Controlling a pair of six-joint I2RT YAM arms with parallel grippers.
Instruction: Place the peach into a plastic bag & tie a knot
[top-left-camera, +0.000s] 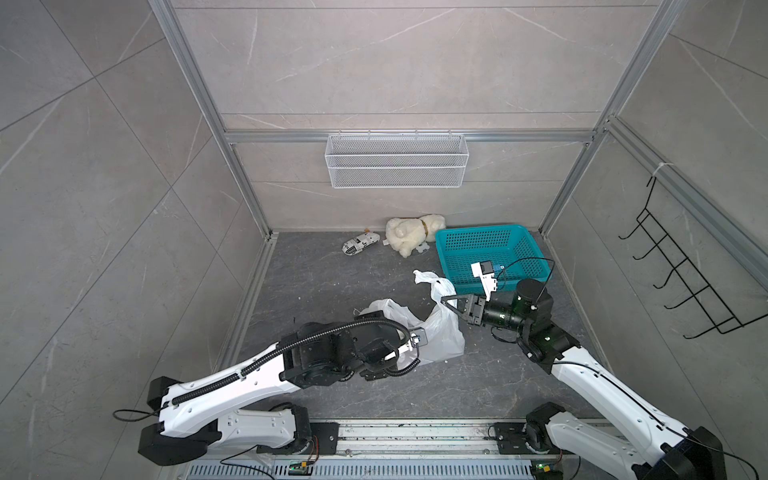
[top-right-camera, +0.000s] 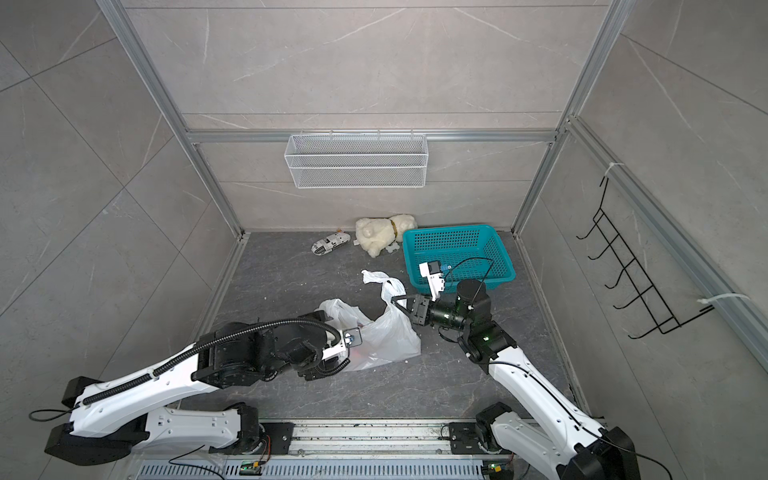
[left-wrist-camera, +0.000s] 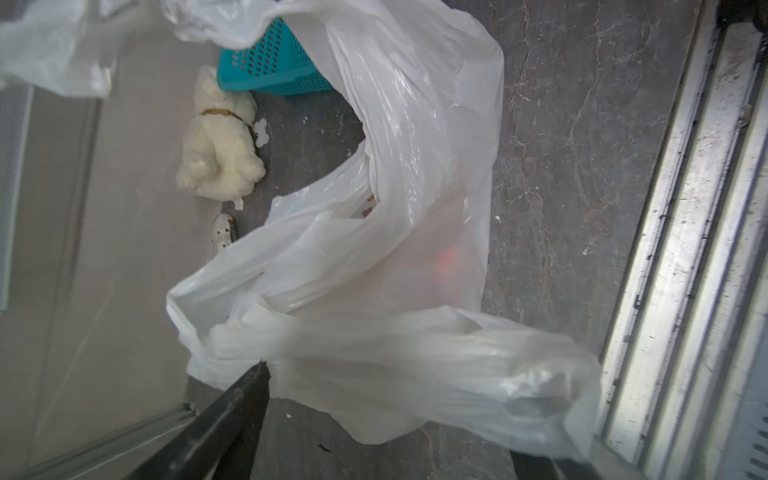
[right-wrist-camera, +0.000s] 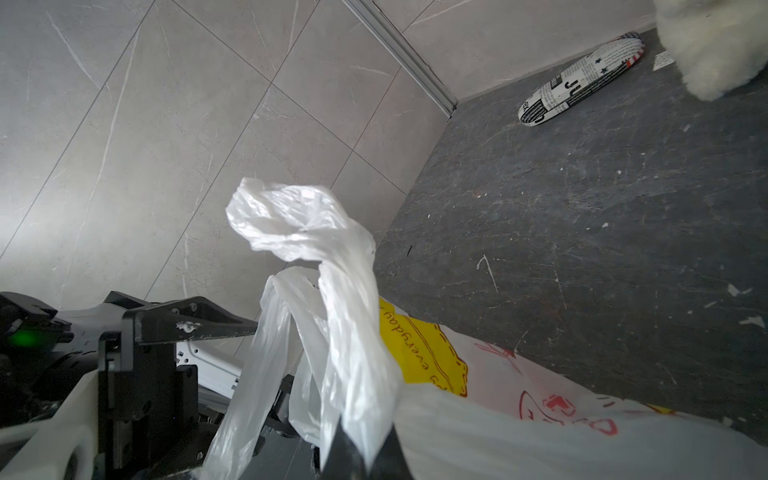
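Note:
A white plastic bag (top-left-camera: 440, 336) stands on the grey floor in the middle, a reddish shape showing faintly through it in the left wrist view (left-wrist-camera: 448, 260); the peach cannot be made out clearly. My right gripper (top-left-camera: 448, 301) is shut on the twisted upper part (right-wrist-camera: 352, 336) of the bag, held up at the bag's right. My left gripper hangs over the bag's left part, open, with bag film (left-wrist-camera: 432, 360) lying across the space between its fingers; whether it touches them is unclear.
A teal basket (top-left-camera: 488, 240) stands at the back right, beside a white plush toy (top-left-camera: 404, 236) and a patterned oblong object (top-left-camera: 360, 242). A wire rack hangs on the right wall, a white mesh shelf on the back wall. The front floor is clear.

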